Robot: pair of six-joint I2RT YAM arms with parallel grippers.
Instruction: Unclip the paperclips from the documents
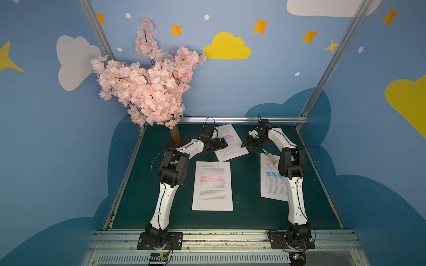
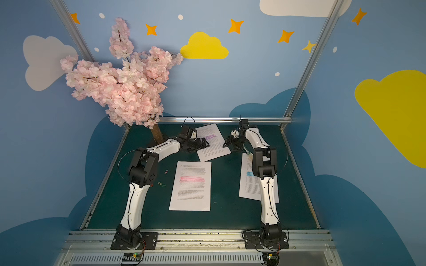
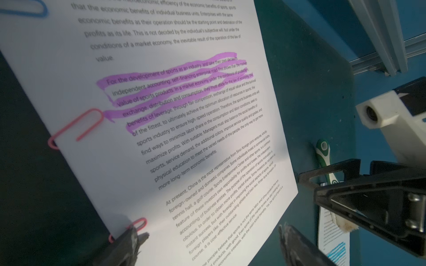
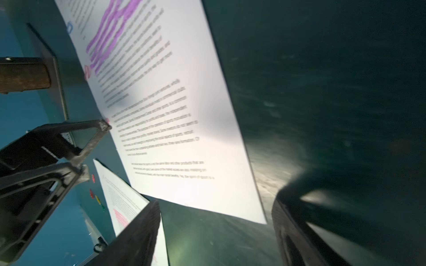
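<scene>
The purple-highlighted document (image 3: 208, 146) lies at the back middle of the table. Along its left edge sit a blue paperclip (image 3: 26, 14), a pink paperclip (image 3: 73, 125) and a smaller red one (image 3: 142, 220). My left gripper hangs open over the lower part of this sheet, one fingertip overlapping the red clip in view. From the right, my open right gripper points at the sheet's lower right corner, with nothing held. The pink-highlighted document (image 1: 212, 188) lies in front; the blue-highlighted one (image 1: 271, 181) is partly under the right arm.
A green-and-white brush (image 3: 324, 150) lies beside the right gripper, its bristle end over the blue-highlighted sheet. Several loose paperclips (image 2: 166, 171) are scattered left of the pink-highlighted document. A blossom tree (image 1: 175, 134) stands at the back left. Between the two front documents the table is clear.
</scene>
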